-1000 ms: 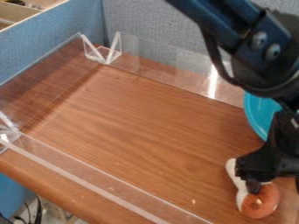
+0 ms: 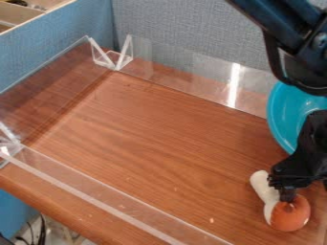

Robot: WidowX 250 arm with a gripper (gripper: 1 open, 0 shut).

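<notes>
At the lower right, my gripper [image 2: 284, 191] is low over a small white object [image 2: 263, 189] with an orange round part [image 2: 289, 216], on the wooden surface. The fingers are open and sit right at this object, partly hiding it; whether they touch is unclear. Behind the gripper, a turquoise bowl or plate [image 2: 284, 115] is partly visible at the right edge.
The wooden surface [image 2: 141, 134] is bordered by clear low walls with white corner brackets [image 2: 113, 59]. Its middle and left are clear. A grey-blue padded wall stands behind, and cables hang at the lower left.
The arm has shifted right and slightly up over the last second, showing more of the turquoise item. The white object has moved slightly, if at all.
</notes>
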